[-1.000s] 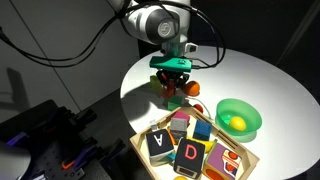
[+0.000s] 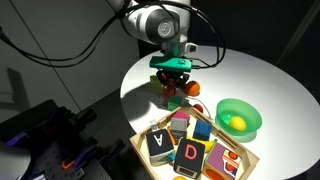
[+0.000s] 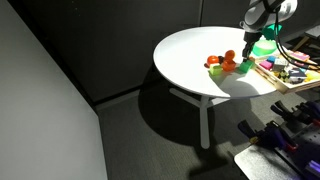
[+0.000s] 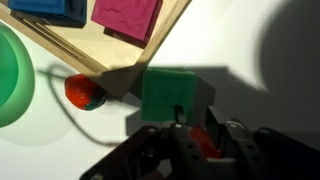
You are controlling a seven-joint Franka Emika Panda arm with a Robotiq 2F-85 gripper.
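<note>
A green block [image 4: 168, 95] stands on the white table beside the corner of the wooden tray. My gripper [image 2: 171, 82] is low over the table, close above this block [image 2: 175, 102]. In the wrist view the dark fingers of my gripper reach in from the bottom edge, open, just beside the block. Something red [image 4: 204, 142] shows behind and between the fingers; what it is, and whether it touches them, I cannot tell. A small red ball-like item [image 4: 84, 93] lies near the tray corner.
The wooden tray [image 2: 247, 163] holds several letter blocks and coloured blocks. A green bowl [image 2: 238, 108] with a yellow item stands to its right. Beyond the gripper sit an orange [image 3: 230, 54] and a red item [image 3: 212, 59]. The far table is clear.
</note>
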